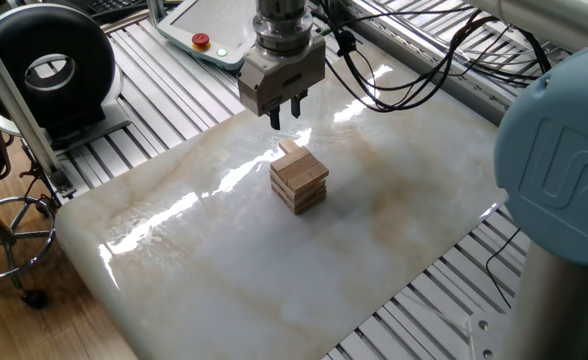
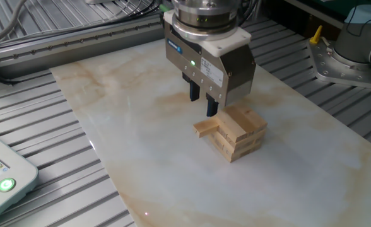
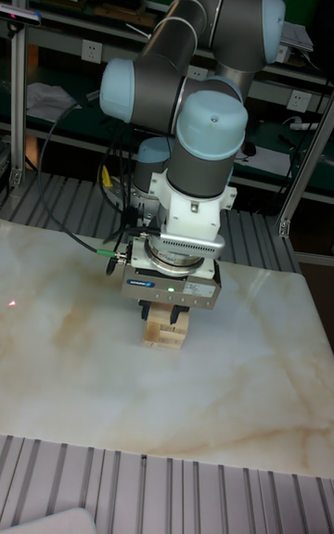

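A small stack of wooden blocks [image 1: 299, 183] stands on the glossy marbled sheet, built in several layers. One block [image 2: 206, 128] juts out of the upper part of the stack, its end sticking past the side. Above and beside that end hangs my gripper [image 1: 286, 114], pointing down. Its two dark fingers [image 2: 211, 105] are spread apart, and only air shows between them. In exterior view 3 the gripper [image 3: 160, 313] overlaps the stack [image 3: 164, 336], covering part of its top.
The marbled sheet [image 1: 174, 290] is bare around the stack. A teach pendant with a red button [image 1: 202, 41] lies at the back edge. Black cables [image 1: 414, 85] loop beside the gripper. Part of the robot's arm [image 1: 564, 150] fills the right side of exterior view 1.
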